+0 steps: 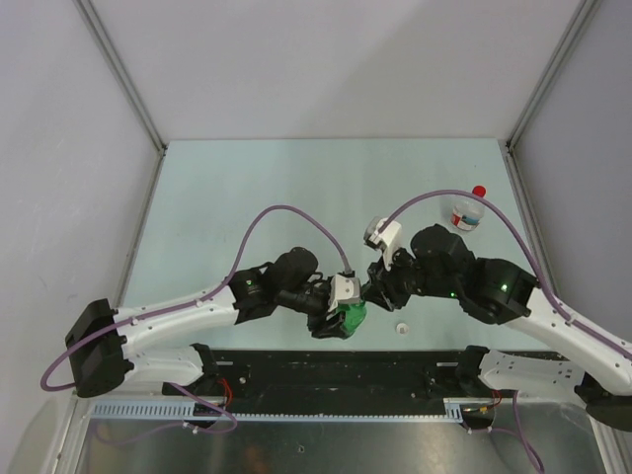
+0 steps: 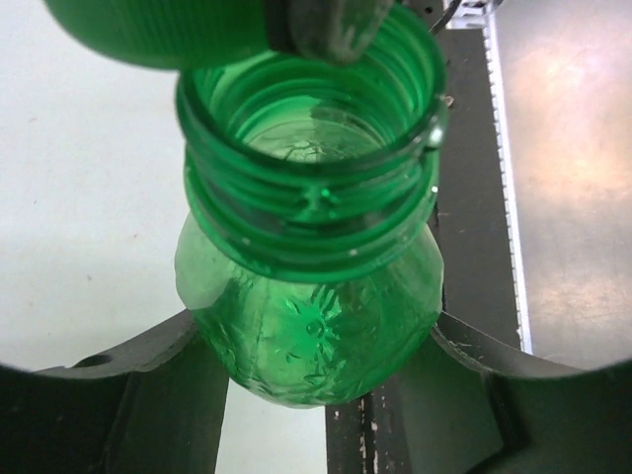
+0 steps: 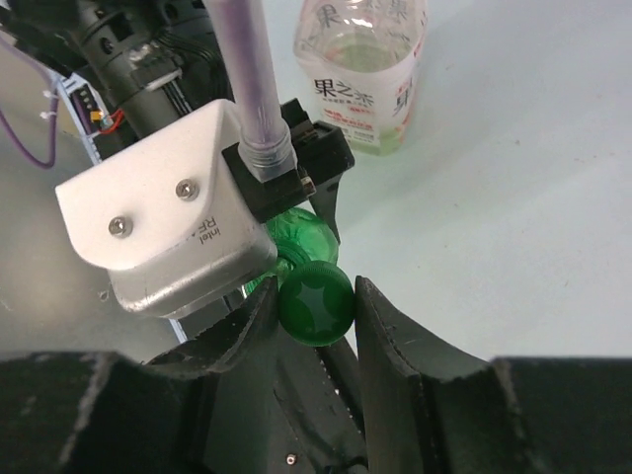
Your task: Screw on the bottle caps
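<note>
My left gripper (image 1: pixel 336 311) is shut on a green bottle (image 2: pixel 311 326), whose open threaded mouth faces up in the left wrist view. My right gripper is shut on a green cap (image 3: pixel 316 296) with a star on top. That cap sits close by the bottle's mouth; in the left wrist view it hangs just above the mouth, toward the upper left. Whether it touches the rim I cannot tell.
A clear bottle with a red cap (image 1: pixel 468 212) stands at the right back of the table. A small white round piece (image 1: pixel 401 327) lies near the front edge. The back and left of the table are otherwise clear.
</note>
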